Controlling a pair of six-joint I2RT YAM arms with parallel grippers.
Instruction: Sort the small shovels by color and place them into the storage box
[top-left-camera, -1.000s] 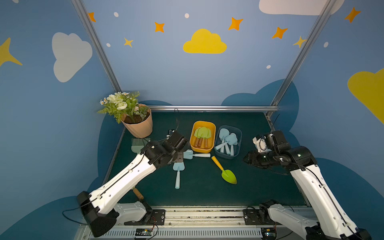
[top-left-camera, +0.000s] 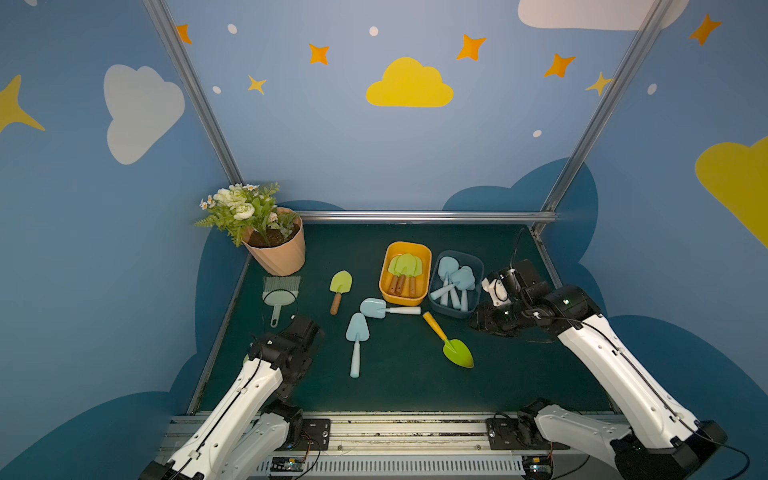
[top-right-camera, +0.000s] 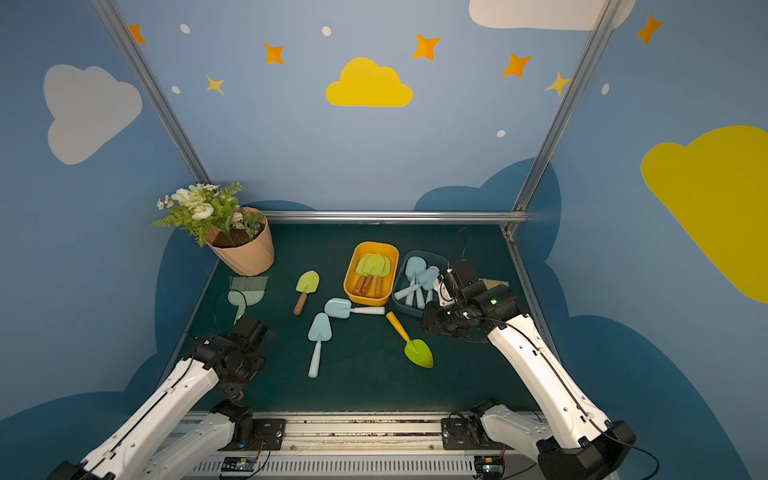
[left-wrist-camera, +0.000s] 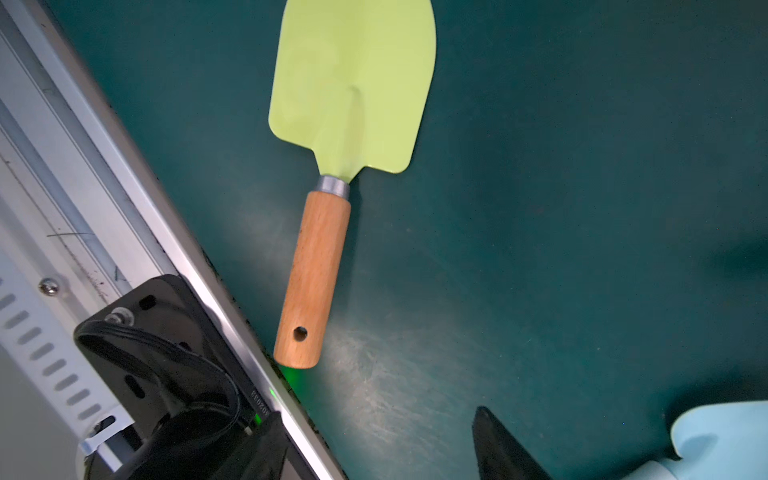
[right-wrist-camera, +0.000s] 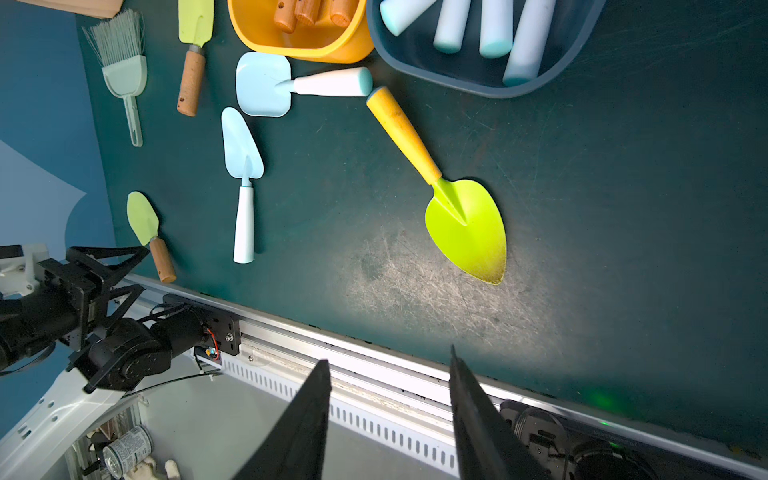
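Note:
A yellow box (top-left-camera: 405, 295) holds several green wooden-handled shovels; beside it a navy box (right-wrist-camera: 488, 84) holds several light-blue ones. Two blue shovels (top-left-camera: 357, 326) (top-left-camera: 373, 308) and a yellow-handled green trowel (top-left-camera: 458, 353) lie in front. A green wooden-handled shovel (top-left-camera: 341, 282) lies left of the boxes; another (left-wrist-camera: 352, 80) lies near the front-left edge, below my open left gripper. My right gripper hangs right of the trowel, near the navy box, fingers apart, holding nothing.
A potted plant (top-left-camera: 276, 252) stands at the back left, with a brush before it. The table is clear at the front middle and right. A metal rail (top-left-camera: 400, 416) runs along the front edge.
My left arm has moved from the middle back to the front left, uncovering the shovel left of the boxes. My right arm has shifted slightly leftward toward the navy box.

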